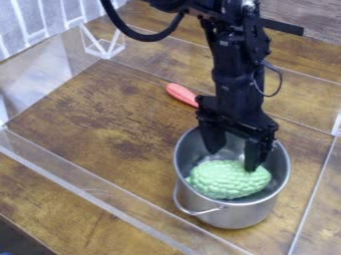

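My black gripper reaches down into a metal pot at the lower right of the view, its fingers parted on either side of the pot's interior. A pale green, bumpy oblong object lies in the pot just beneath the fingertips. Whether the right finger touches it is unclear.
A red-handled object lies on the wooden table behind the pot, partly hidden by my arm. Clear plastic edging runs along the left and lower left. The table's middle left is bare.
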